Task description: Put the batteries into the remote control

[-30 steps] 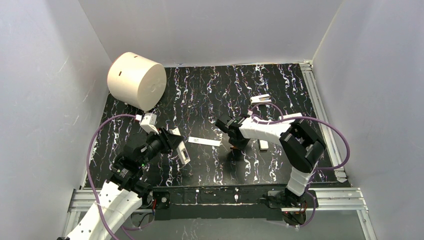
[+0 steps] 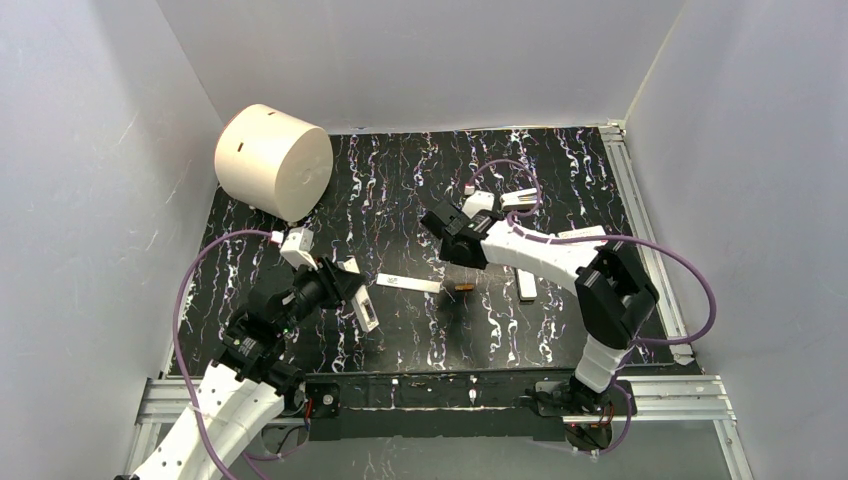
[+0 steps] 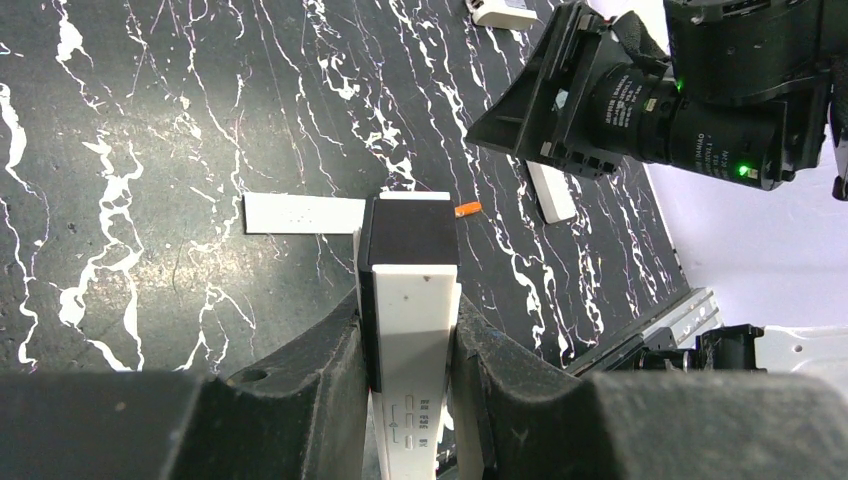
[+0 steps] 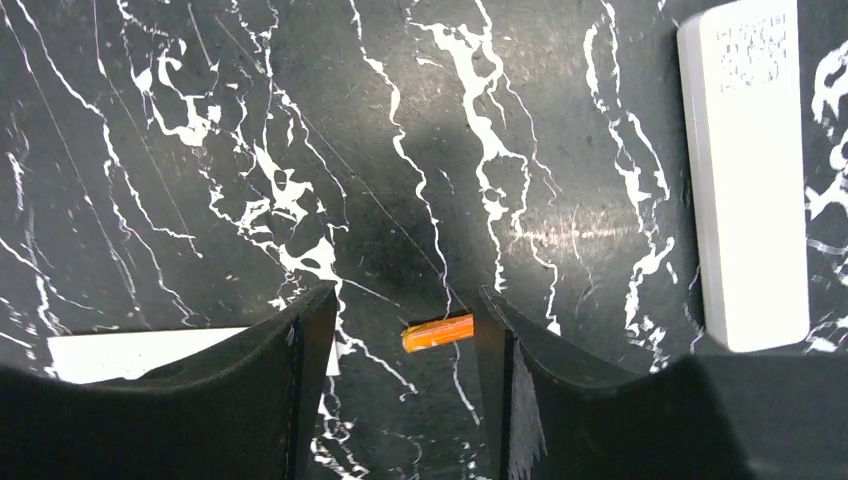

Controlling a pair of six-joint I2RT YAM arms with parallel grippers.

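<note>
My left gripper (image 2: 345, 278) is shut on a white remote (image 2: 364, 310), held upright-ish in the left wrist view with a black end up (image 3: 412, 230). A white strip, likely a battery cover (image 2: 408, 282), lies flat on the marble table. An orange battery (image 4: 435, 333) lies to the right of that strip. My right gripper hangs open above the battery, with nothing held between its fingers.
Another white remote-like piece (image 4: 752, 190) lies to the right. More white pieces (image 2: 520, 198) are at the back right. A large cream cylinder (image 2: 275, 163) stands back left. The front middle of the table (image 2: 420, 335) is mostly clear.
My right gripper has moved up and slightly back, uncovering the orange battery in the top view. The left arm and its remote have not moved.
</note>
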